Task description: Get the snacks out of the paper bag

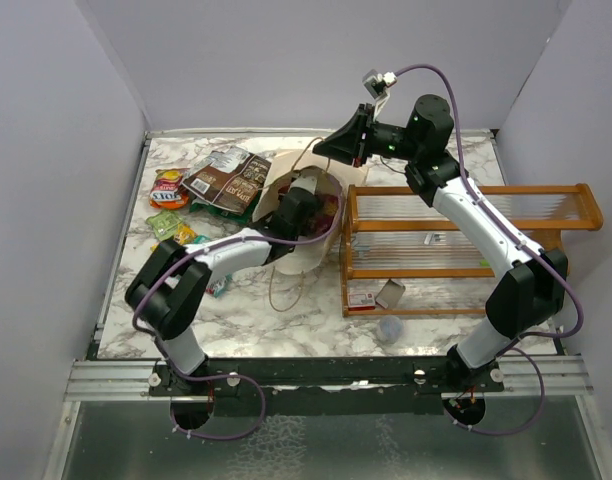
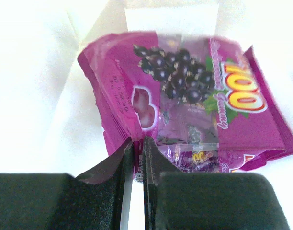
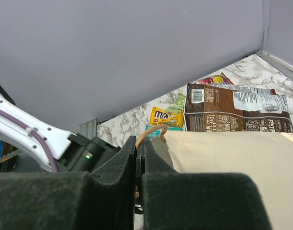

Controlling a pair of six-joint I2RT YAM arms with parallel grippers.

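The cream paper bag (image 1: 339,172) stands open in the centre, my left gripper (image 1: 308,195) reaching into it. In the left wrist view a magenta grape snack packet (image 2: 185,86) lies in the white interior, and the fingertips of that gripper meet at its folded left edge, apparently pinching it; how far they close is hard to tell. My right gripper is shut at the bag's upper rim, near or on the thin twisted handle (image 3: 156,128).
Snack packets lie left of the bag, including a brown pouch (image 1: 222,180) and an M&M's packet (image 3: 164,116). A wooden rack (image 1: 466,270) stands on the right, with a small cup (image 1: 390,328) before it.
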